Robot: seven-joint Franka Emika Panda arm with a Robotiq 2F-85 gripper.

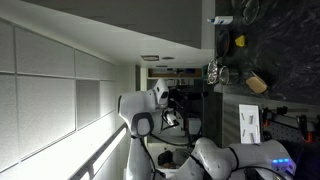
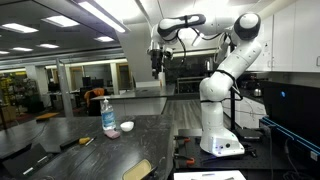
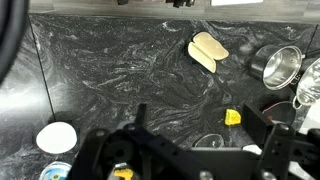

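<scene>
My gripper (image 2: 157, 62) hangs high above the dark table (image 2: 75, 165), far from everything on it. Its black fingers (image 3: 265, 148) stand apart along the bottom of the wrist view, open. Two tan, bread-like pieces (image 3: 208, 50) lie side by side on the marbled surface. To their right is a metal pot (image 3: 274, 66). A small yellow item (image 3: 232, 117) lies below them, near a clear round dish (image 3: 210, 142). On the left sits a white bowl (image 3: 57, 138). Another yellow object (image 3: 123, 173) is partly hidden by the gripper.
A bottle with a blue label (image 2: 108, 113) stands on the table's far side. A white sheet (image 1: 249, 124) lies near the arm's base. Glassy and metal vessels crowd the right edge in the wrist view. The table's middle is mostly clear.
</scene>
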